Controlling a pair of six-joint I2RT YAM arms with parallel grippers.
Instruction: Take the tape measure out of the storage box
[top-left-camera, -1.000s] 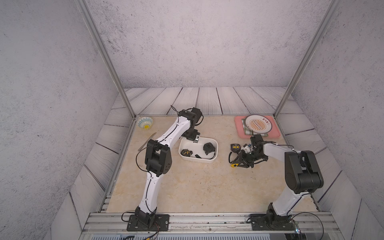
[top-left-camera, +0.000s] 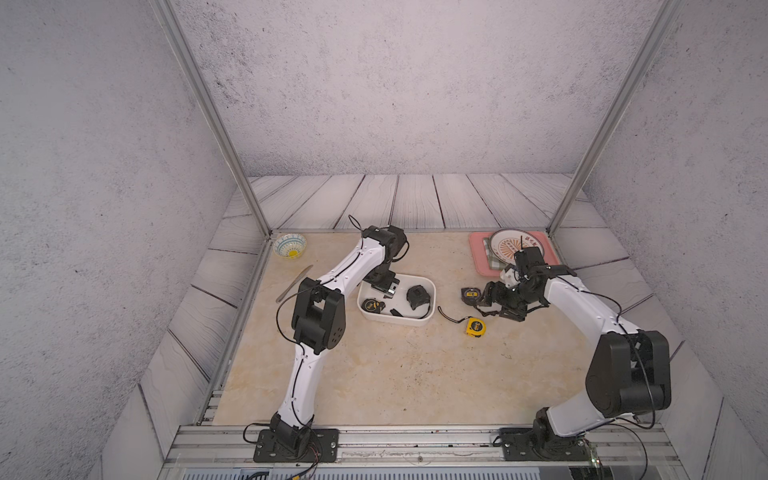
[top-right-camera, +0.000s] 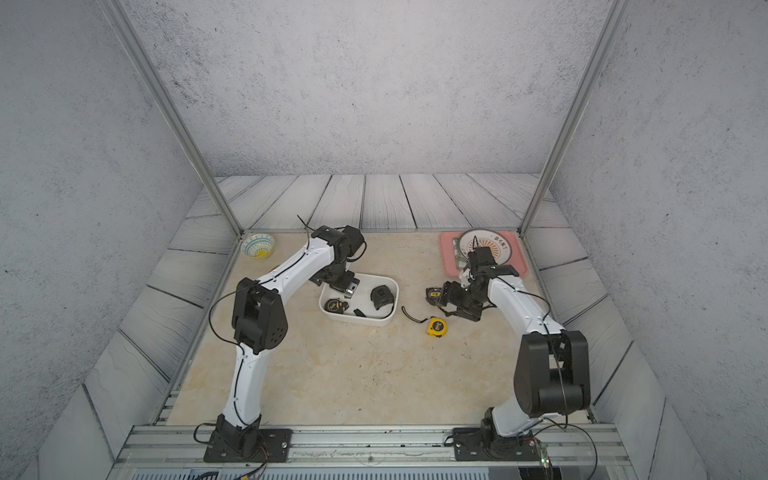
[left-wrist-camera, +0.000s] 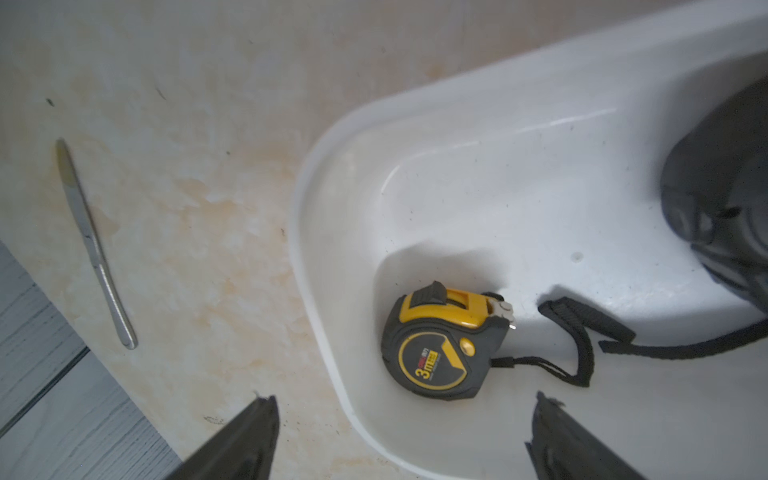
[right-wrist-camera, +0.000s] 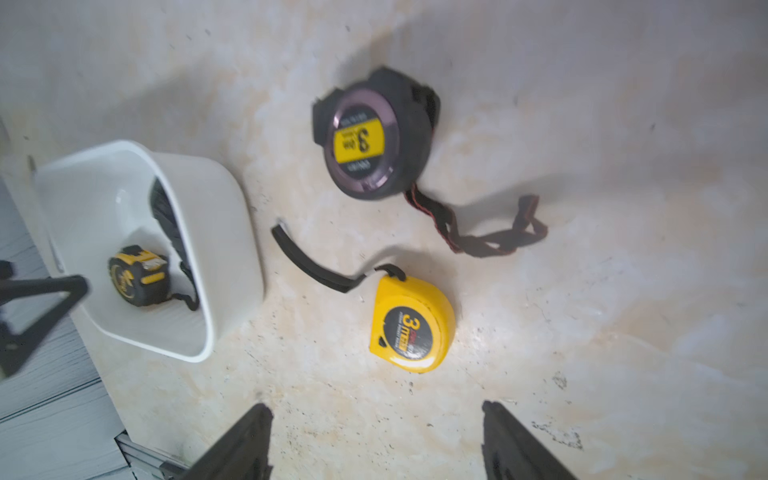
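Observation:
Inside the white storage box (top-left-camera: 397, 319) lie a black-and-yellow tape measure (left-wrist-camera: 436, 344) at the left end and a black tape measure (top-left-camera: 417, 297) toward the right. My left gripper hangs above the box's left end, open and empty, the black-and-yellow tape in its line of view but untouched. On the table right of the box rest a yellow tape measure (right-wrist-camera: 412, 326) and a dark one with a yellow label (right-wrist-camera: 366, 134). My right gripper is open with nothing in it, raised right of those two tapes.
A pink tray (top-left-camera: 482, 254) with a plate (top-left-camera: 516, 244) stands at the back right. A patterned bowl (top-left-camera: 289, 245) sits at the back left, with a knife (left-wrist-camera: 94, 244) left of the box. The table's front is clear.
The yellow tape measure, earlier at the right gripper's fingers, now lies free on the table. The right arm has drawn back and to the right. The left gripper has shifted slightly forward over the box.

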